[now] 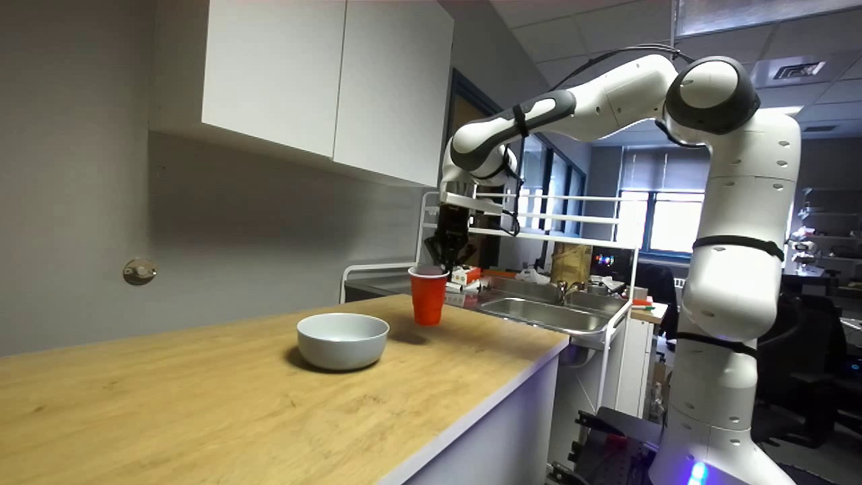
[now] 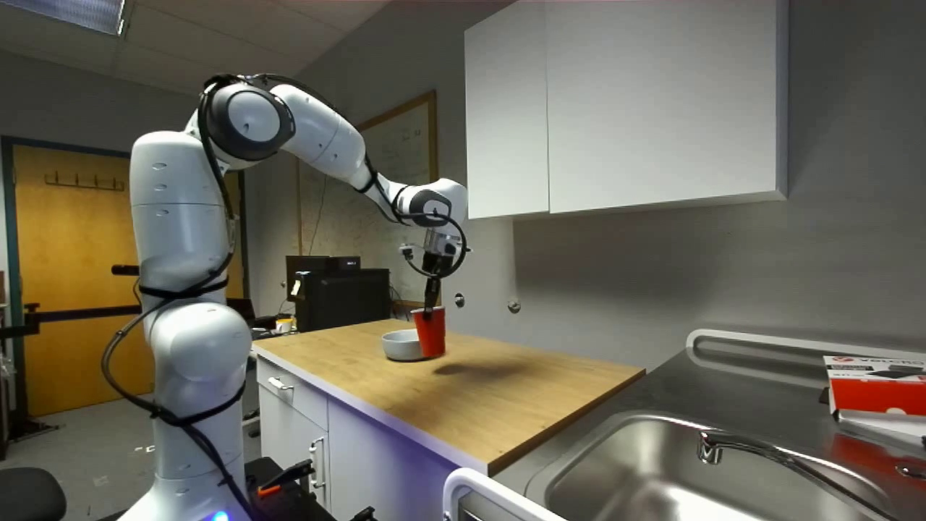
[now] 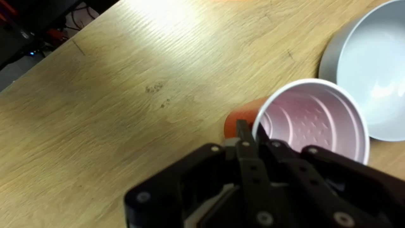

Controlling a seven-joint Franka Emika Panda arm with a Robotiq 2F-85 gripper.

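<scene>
A red cup (image 1: 428, 300) with a white rim hangs above the wooden counter, its shadow apart from it on the wood. My gripper is shut on the cup's rim, one finger inside the wall and one outside. Seen from the wrist, the cup's pale interior (image 3: 303, 114) is open toward the camera and looks empty. The light grey bowl (image 1: 343, 343) rests on the counter to the left of the cup in exterior view 1. In the wrist view the cup's rim overlaps the edge of the bowl (image 3: 379, 87), which also looks empty.
Bare wood covers most of the counter (image 1: 202, 388). Above it hangs a white wall cabinet (image 2: 660, 104). Beyond the counter's end lies a steel sink (image 2: 660, 469) with a faucet (image 2: 746, 447), and a red and white box (image 2: 877, 391) sits behind it.
</scene>
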